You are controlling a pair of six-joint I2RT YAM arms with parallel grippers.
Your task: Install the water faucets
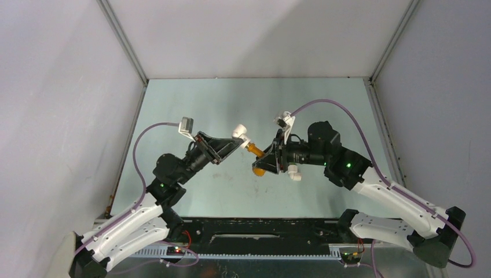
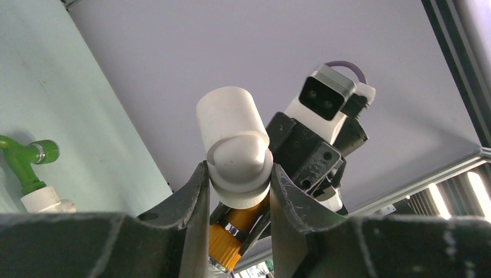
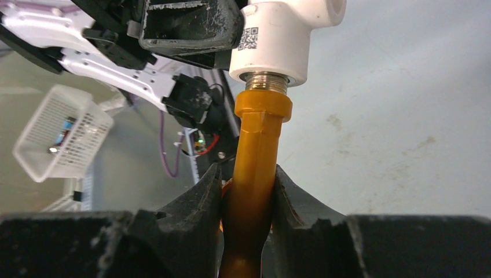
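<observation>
A white plastic fitting (image 1: 241, 134) (image 2: 234, 139) (image 3: 271, 41) meets the threaded end of an orange faucet (image 1: 253, 149) (image 2: 226, 242) (image 3: 253, 139) in mid-air. My left gripper (image 1: 231, 142) has its fingertips on the white fitting, pointing toward the right arm. My right gripper (image 1: 260, 160) is shut on the orange faucet's body, which runs diagonally below the fitting. Some metal thread shows between fitting and orange body in the right wrist view.
A green faucet piece (image 2: 24, 162) with a white fitting (image 1: 293, 174) lies on the table (image 1: 208, 104), partly under the right arm. The rest of the tabletop is clear, bounded by walls. A white basket (image 3: 63, 133) is outside the table in the right wrist view.
</observation>
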